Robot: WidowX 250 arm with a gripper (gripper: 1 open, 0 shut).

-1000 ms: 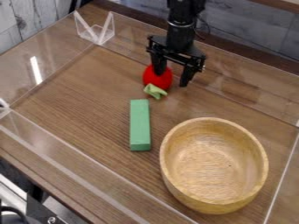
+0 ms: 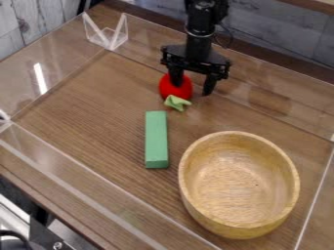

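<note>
A black robot gripper [image 2: 194, 72] hangs from the top centre over a red tomato-like object [image 2: 175, 87] with a small green piece [image 2: 178, 102] at its lower side. Its fingers straddle or touch the top of the red object; whether they are open or shut on it I cannot tell.
A large yellow bowl [image 2: 237, 184] stands at the lower right. A green block [image 2: 156, 139] lies left of it. The wooden table [image 2: 78, 137] is clear on the left, with a pale wire or plastic item near the upper left edge.
My gripper has shifted slightly to the left, and the red object's green piece sits very slightly further right.
</note>
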